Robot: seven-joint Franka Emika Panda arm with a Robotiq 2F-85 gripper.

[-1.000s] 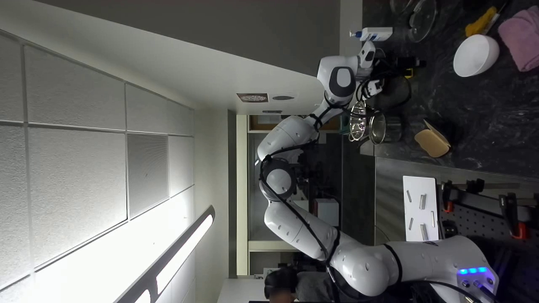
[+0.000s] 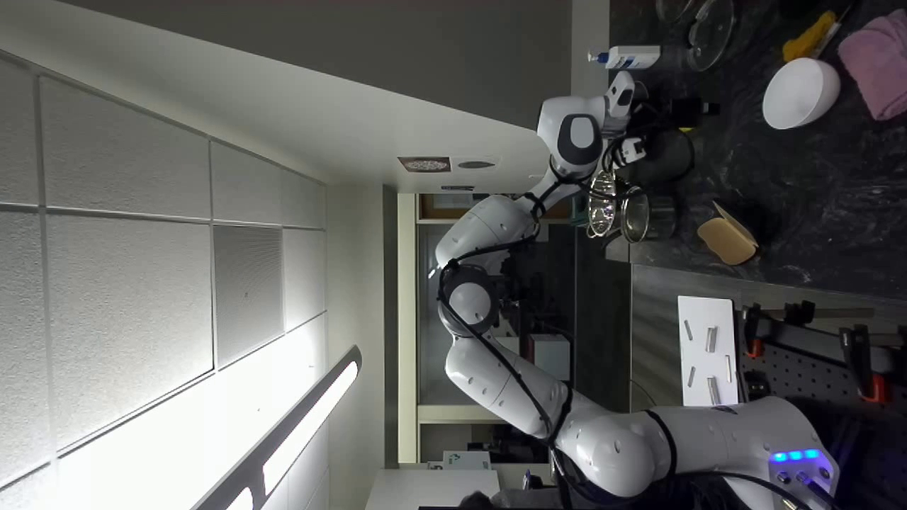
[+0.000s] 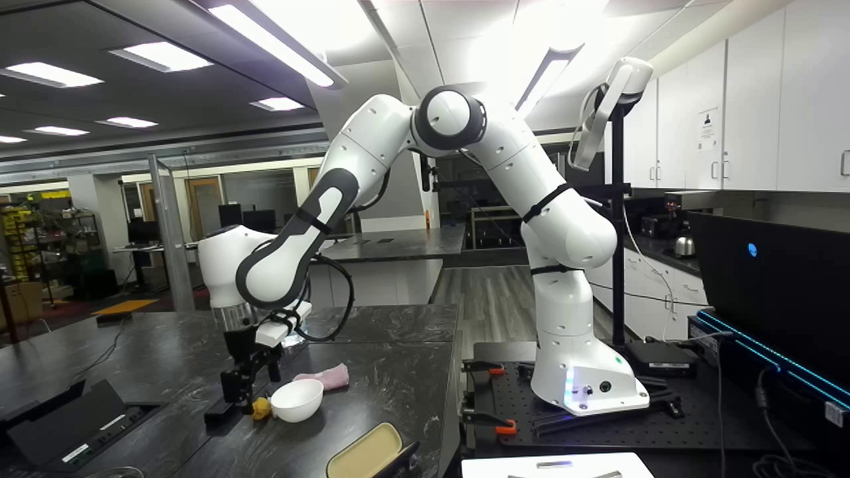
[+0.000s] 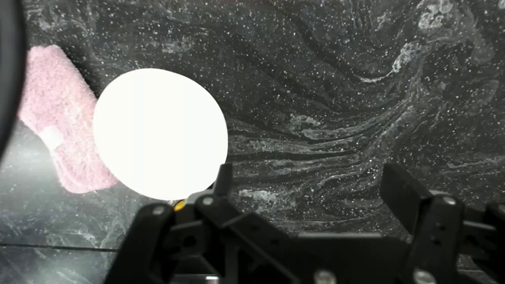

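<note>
My gripper stands open over the dark marbled countertop, with only bare counter visible between its black fingers in the wrist view. The left finger (image 4: 224, 177) overlaps the near edge of a white bowl (image 4: 161, 135) in that view. A pink cloth (image 4: 66, 123) lies beside the bowl. Mostly hidden behind the gripper's left side is something yellow (image 4: 179, 205); from the second exterior view, a yellow item (image 3: 261, 407) shows beside the bowl. The gripper (image 3: 253, 381) appears there above the counter, left of the bowl (image 3: 297, 399).
A tan open container (image 2: 728, 239) sits on the counter, with a metal pot (image 2: 648, 215) and a colander (image 2: 601, 204) nearby. A white bottle (image 2: 635, 57) and a glass lid (image 2: 712, 34) stand further off. Bare counter stretches right of the bowl in the wrist view.
The arm's hand end has shifted slightly in the first exterior view. Bowl, cloth and container look unmoved.
</note>
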